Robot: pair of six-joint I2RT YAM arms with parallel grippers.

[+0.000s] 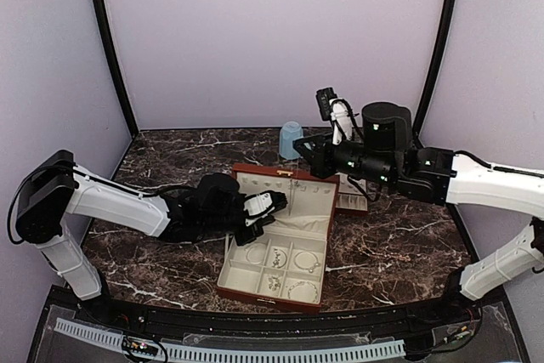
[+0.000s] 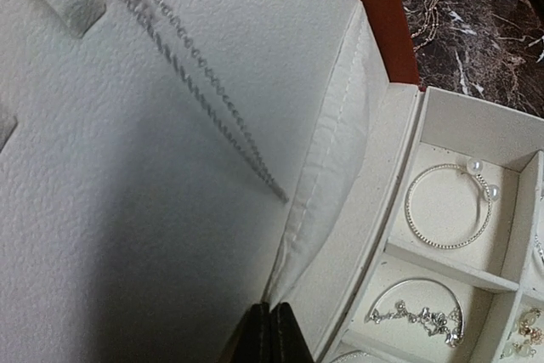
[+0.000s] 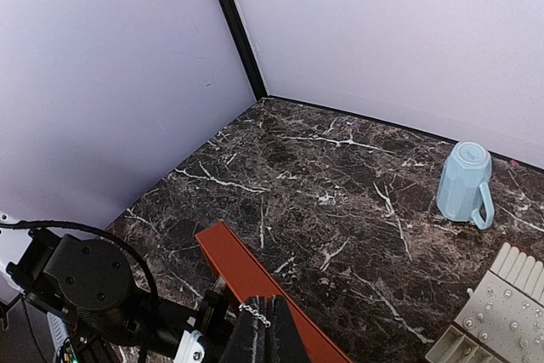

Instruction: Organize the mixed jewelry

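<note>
The jewelry box (image 1: pixel 270 302) stands open on the table, turned slightly, its white lid lining upright at the back. Bracelets lie in its compartments, among them a pearl-ended bangle (image 2: pixel 449 244) and a charm bracelet (image 2: pixel 416 318). My right gripper is shut above the lid's top edge, with a silver necklace (image 3: pixel 254 313) at its fingertips. The necklace's strands (image 2: pixel 183 70) hang down in front of the lid lining. Inside the lid, my left gripper is shut at the edge of the fabric pocket (image 2: pixel 327 172); whether cloth is pinched is unclear.
A blue mug (image 3: pixel 465 183) stands upside down behind the box. To the right is a jewelry tray (image 3: pixel 506 320) with rings and earrings. A loose chain (image 2: pixel 432 13) lies on the marble table beside the box. Small hooks line the lid's top.
</note>
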